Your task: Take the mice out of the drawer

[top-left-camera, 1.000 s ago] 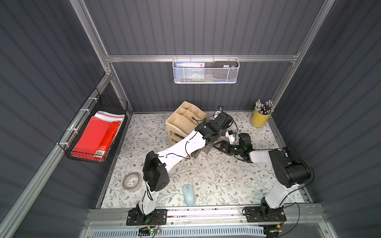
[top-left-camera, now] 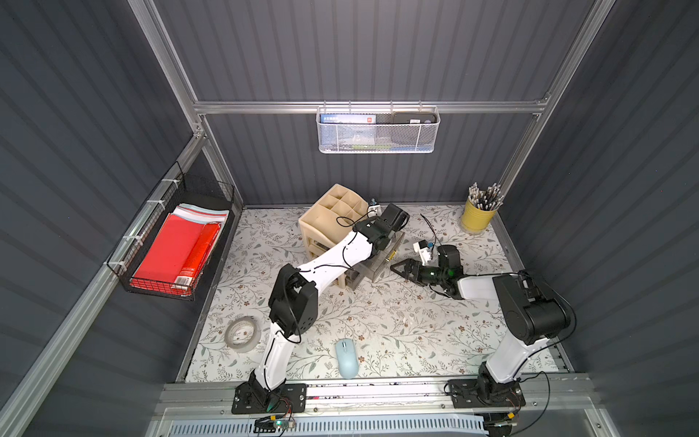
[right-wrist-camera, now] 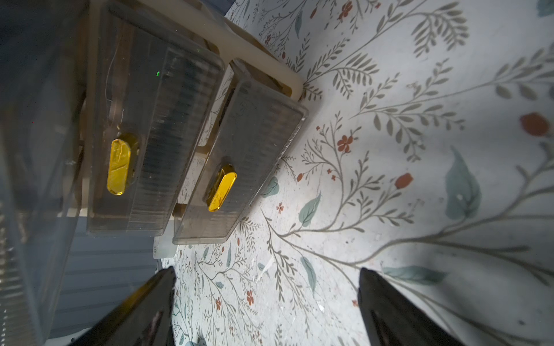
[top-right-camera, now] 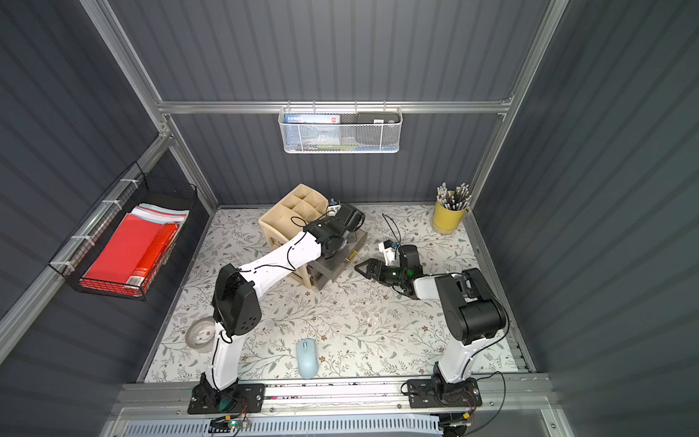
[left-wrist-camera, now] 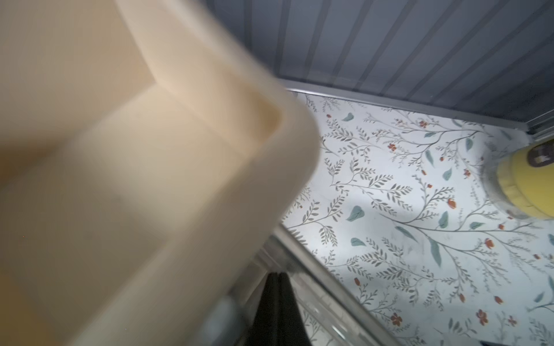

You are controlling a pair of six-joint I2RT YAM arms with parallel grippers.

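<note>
A beige organiser (top-left-camera: 324,222) with clear drawers (right-wrist-camera: 150,115) stands at the back middle, its drawers facing right with yellow handles (right-wrist-camera: 222,187). Two drawers look partly pulled out. My left gripper is shut and low over the open drawer beside the organiser's rim, with nothing visible held; a blurred grey-blue shape in that drawer is unclear. My right gripper is open, empty, just right of the drawers. A light blue mouse (top-left-camera: 346,358) lies on the front of the table.
A yellow pen cup (top-left-camera: 477,218) stands at back right. A tape roll (top-left-camera: 242,320) lies front left. Wire baskets hang on the left and back walls. The table's front middle is mostly clear (top-left-camera: 400,335).
My left arm has moved back toward the left and the organiser. The organiser has shifted slightly left. The right arm is nearly still.
</note>
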